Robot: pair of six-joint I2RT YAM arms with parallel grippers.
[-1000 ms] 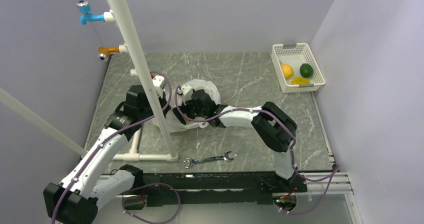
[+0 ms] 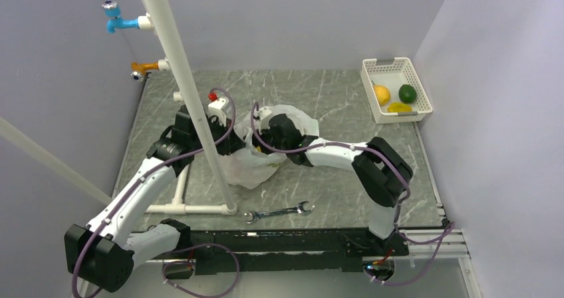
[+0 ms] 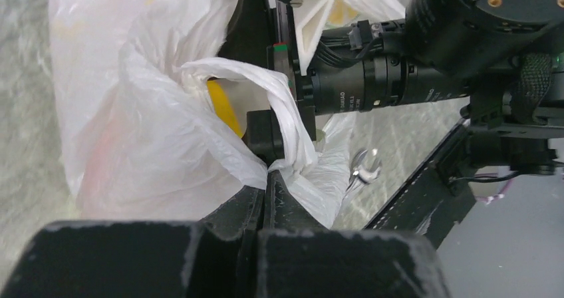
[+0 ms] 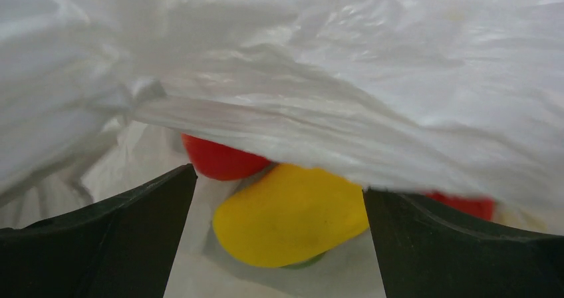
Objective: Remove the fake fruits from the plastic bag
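The white plastic bag (image 2: 249, 169) lies crumpled on the grey table between both arms. My left gripper is shut on a fold of the bag's rim. Inside the opening, my right gripper stands open, its fingers on either side of a yellow fruit (image 4: 292, 218). Behind it a red fruit (image 4: 226, 158) shows, and another bit of red (image 4: 465, 206) lies by the right finger. White film covers the upper part of the right wrist view and hides the rest of the contents. A sliver of yellow (image 3: 225, 108) also shows through the opening in the left wrist view.
A white basket (image 2: 374, 105) at the back right holds several fruits. A wrench (image 2: 278, 211) lies near the front edge. The white upright pipe (image 2: 179, 72) passes close to the left arm. Free table lies between bag and basket.
Over the last second both arms have shifted to the right, and the bag has spread rightward with them.
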